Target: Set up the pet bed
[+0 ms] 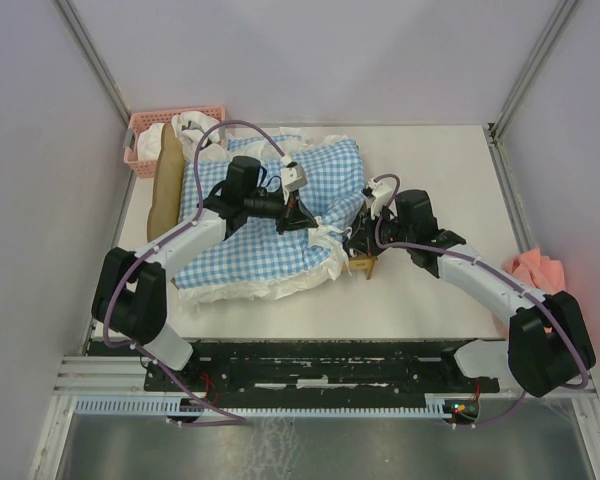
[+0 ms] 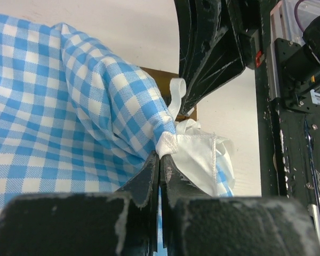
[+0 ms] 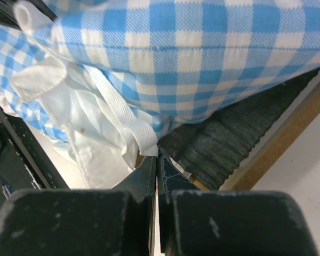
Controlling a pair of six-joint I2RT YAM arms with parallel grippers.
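Note:
A blue-and-white checked cloth (image 1: 240, 240) with a white border spreads over the left and middle of the table. My left gripper is shut on a bunched corner of it. Close by on the right, my right gripper is shut, with the end of a white strap (image 3: 136, 125) at its fingertips. The strap runs from the cloth's white edge and appears pinched. Under the checked fold lies dark ribbed fabric (image 3: 213, 146) beside a wooden rail (image 3: 282, 144); a small wooden piece of the frame (image 1: 363, 264) shows beneath the right gripper. The cloth hides most of the frame.
A pink basket (image 1: 205, 113) holding white cloth stands at the back left, near a long brown piece (image 1: 166, 185). Pink cloth (image 1: 537, 270) lies at the right edge. Bare table (image 1: 440, 160) is clear at the back right.

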